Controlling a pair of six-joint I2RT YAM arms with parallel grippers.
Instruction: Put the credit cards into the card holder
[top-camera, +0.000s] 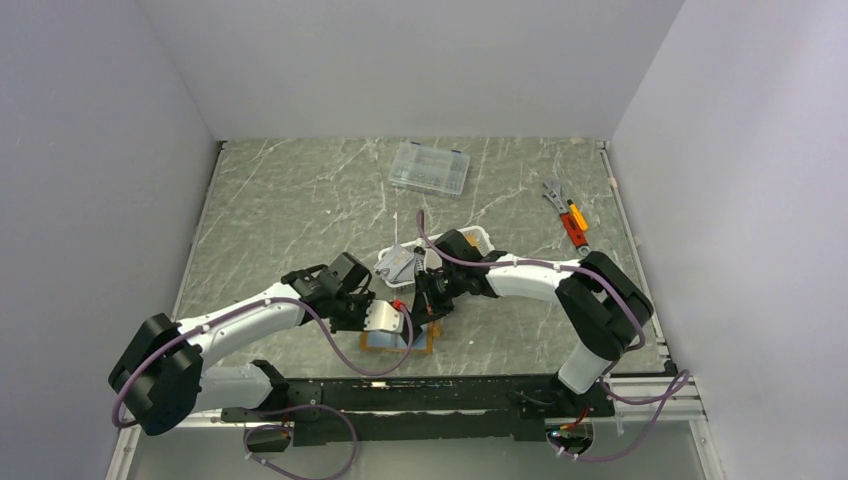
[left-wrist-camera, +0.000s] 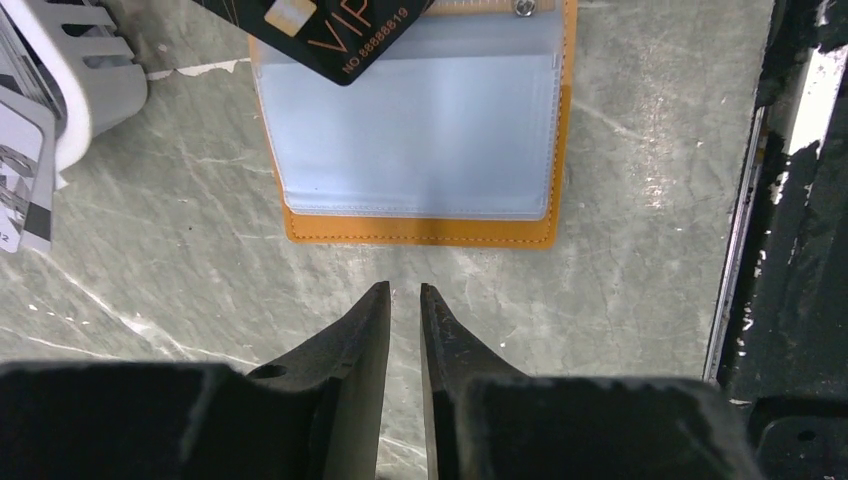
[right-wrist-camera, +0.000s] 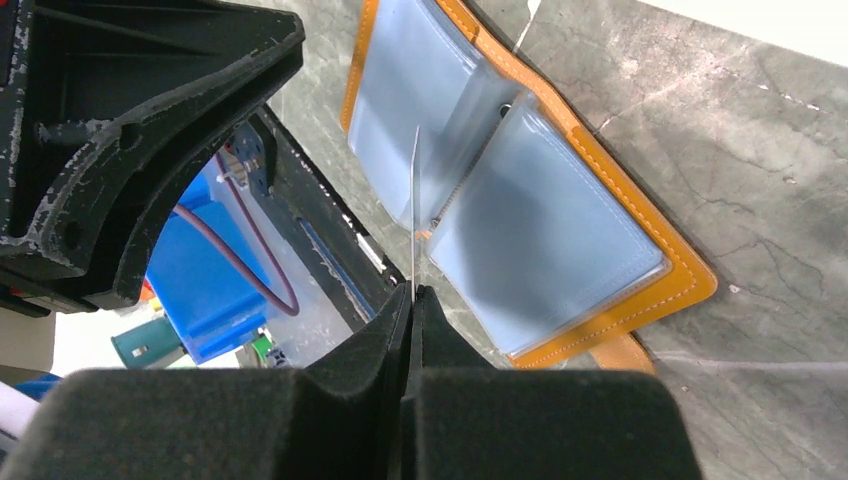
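An open card holder with clear sleeves and a tan cover lies at the front middle, also seen below the right gripper. A black VIP card hangs over it in the left wrist view; in the right wrist view it is a thin edge between the fingertips of my right gripper, which is shut on it. My left gripper is slightly open beside the holder, nothing between its fingertips. In the top view both grippers partly hide the holder.
A white basket with cards stands just behind the holder. A clear compartment box lies at the back, pliers and a yellow tool at the right. The back left of the table is clear.
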